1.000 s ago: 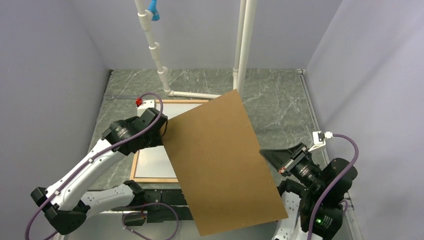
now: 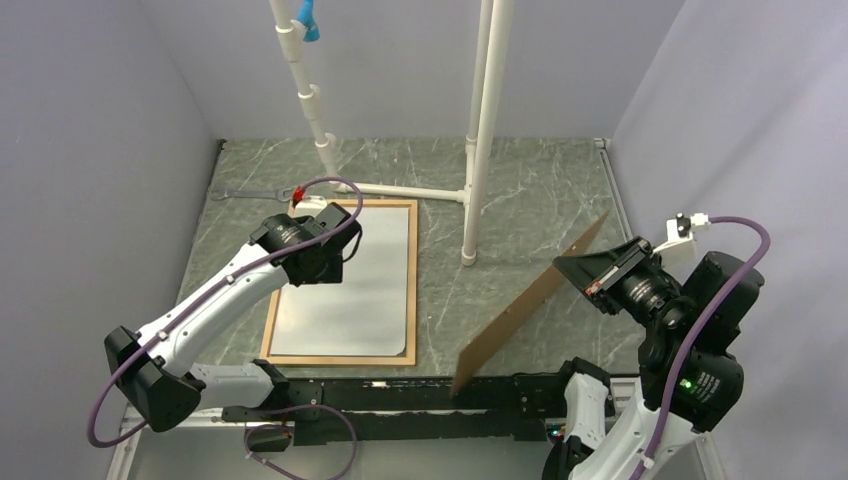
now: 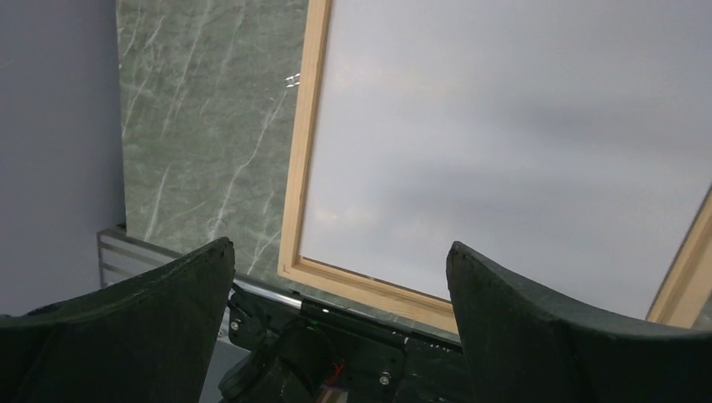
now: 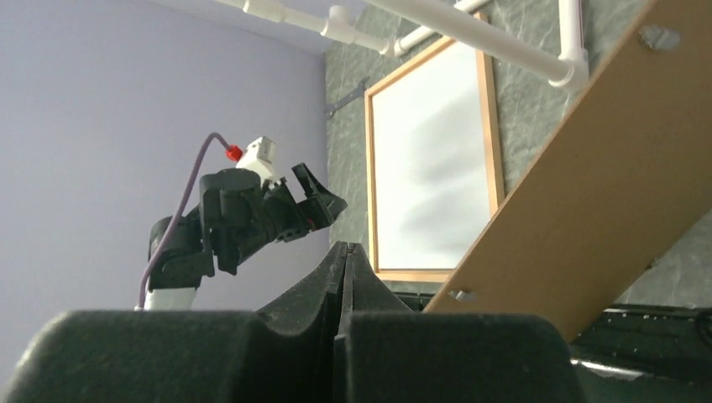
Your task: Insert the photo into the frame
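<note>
A wooden frame with a white inner sheet lies flat at the left of the marble surface. My left gripper is over it, open and empty in the left wrist view. A brown board stands steeply tilted, nearly edge-on from above, right of the frame, with small metal tabs on it in the right wrist view. My right gripper is at the board's upper right, shut, with nothing between its fingertips in the right wrist view.
White pipes rise behind the frame and board. A grey wrench lies at the back left. Walls close in the workspace at left, back and right. Some bare surface shows at the back right.
The brown board has swung from lying broad across the view, over the frame, to steeply tilted at the right, uncovering the frame. My right gripper has moved up, right and toward the back, and my left gripper's fingertips down, left and toward the back.
</note>
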